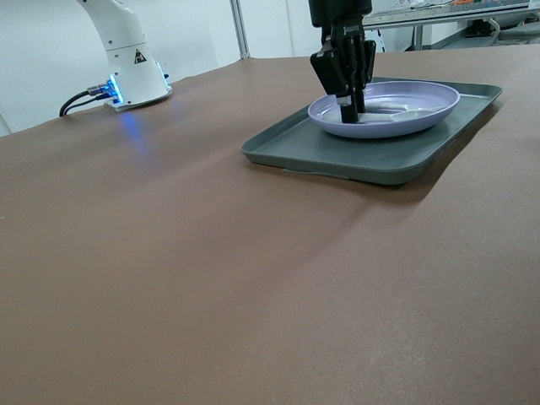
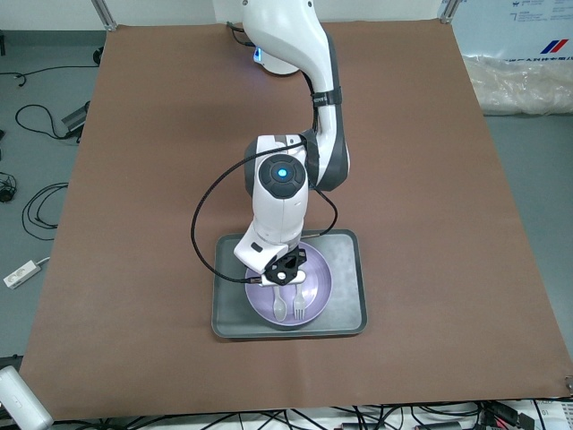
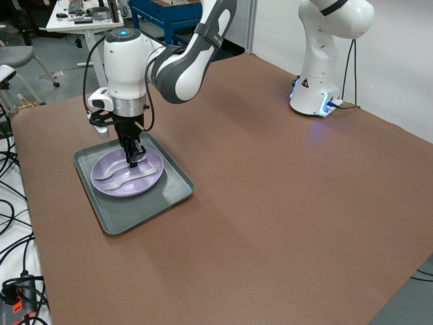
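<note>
My gripper [image 1: 353, 110] points down into a lavender plate [image 1: 413, 97] on a grey-green tray [image 3: 162, 193]. In the plate lie a white spoon [image 2: 279, 306] and a white fork [image 2: 299, 306], partly hidden under the gripper in the left view. The gripper's tips are low among the cutlery, at the plate's inner surface. Whether they are open or closed on anything is unclear.
The brown tabletop [image 2: 430, 224] is clear around the tray. My arm's white base [image 3: 314, 95] stands at the table's edge. Cables and equipment lie off the table along one side.
</note>
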